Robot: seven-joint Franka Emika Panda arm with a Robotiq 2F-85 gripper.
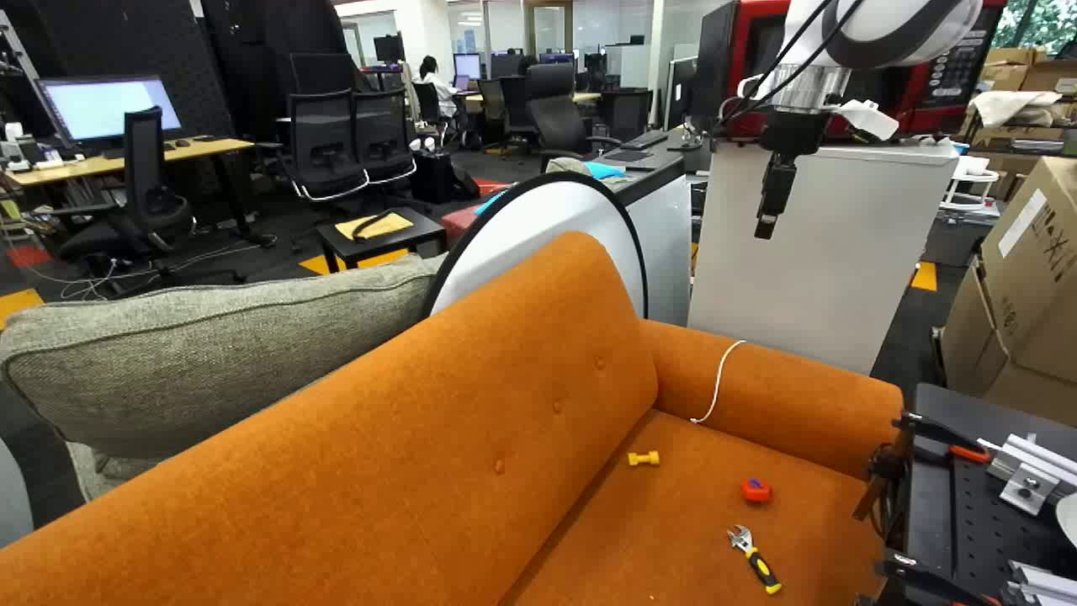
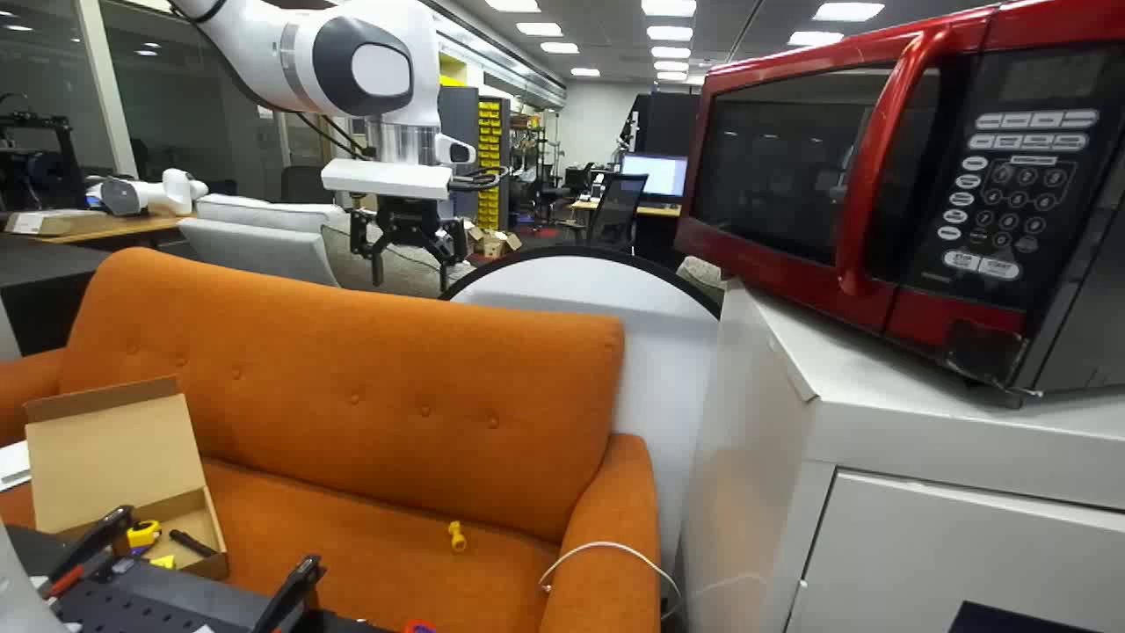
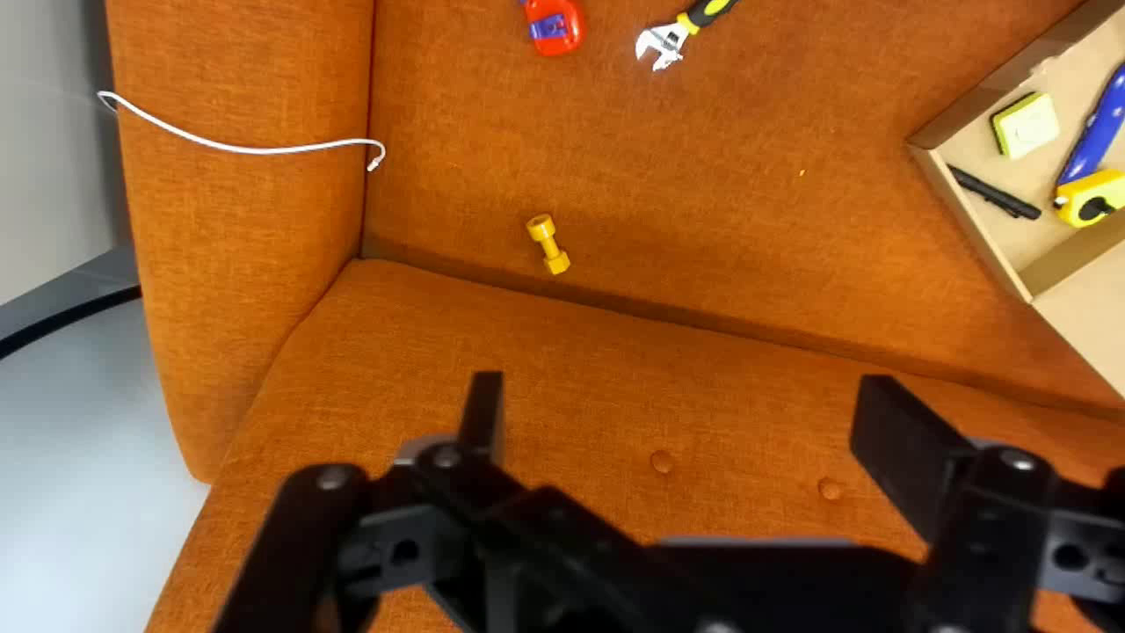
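Observation:
High above the orange sofa (image 1: 485,434), my gripper (image 2: 411,280) points down with its fingers wide apart. Between the fingertips in the wrist view there is only sofa fabric, well below the gripper. On the seat lies a yellow dumbbell-shaped piece (image 3: 549,244), close to the crease with the backrest. Farther forward are a red item with a blue part (image 3: 553,25) and an adjustable wrench (image 3: 680,33) with a black and yellow handle. A white cable (image 3: 248,149) drapes over the armrest onto the seat.
An open cardboard box (image 2: 127,454) on the sofa holds a yellow tape measure (image 3: 1092,199), a black pen (image 3: 993,192) and a yellow block (image 3: 1025,126). A red microwave (image 2: 802,179) stands on a white cabinet (image 2: 928,443) beside the sofa. Bare seat lies between the small items.

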